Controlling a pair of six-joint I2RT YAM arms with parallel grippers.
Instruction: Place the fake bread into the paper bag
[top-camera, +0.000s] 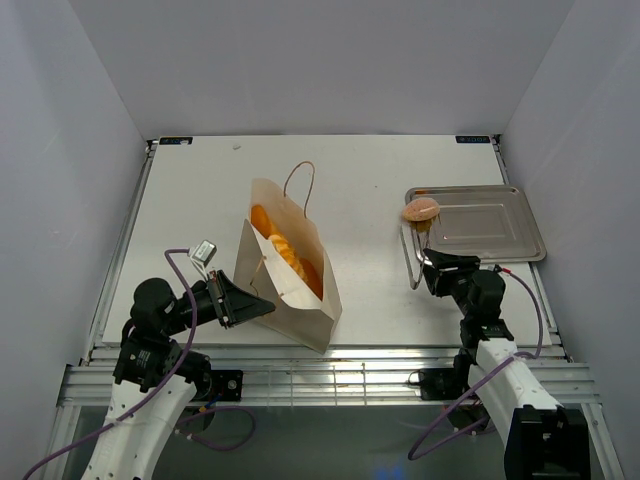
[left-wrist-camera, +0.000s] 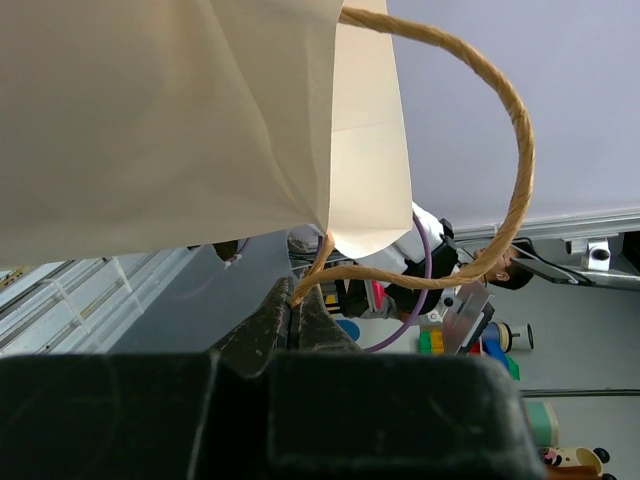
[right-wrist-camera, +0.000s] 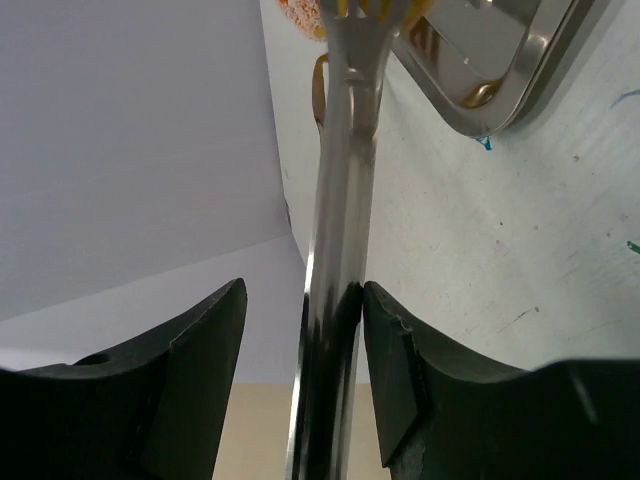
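A brown paper bag stands left of centre with its mouth open, orange and golden fake bread inside. My left gripper is shut at the bag's cord handle, which bends sharply at its fingertips. A pinkish-brown bread roll is at the tray's left edge; only a bit of the roll shows in the right wrist view. My right gripper stands open, metal tongs running between its fingers and touching the right-hand one. From above, the tongs are spread apart just below the roll.
A silver metal tray lies at the right of the white table, with a bit of orange at its upper left corner. Between bag and tray the table is bare. Walls rise on the left, right and far sides.
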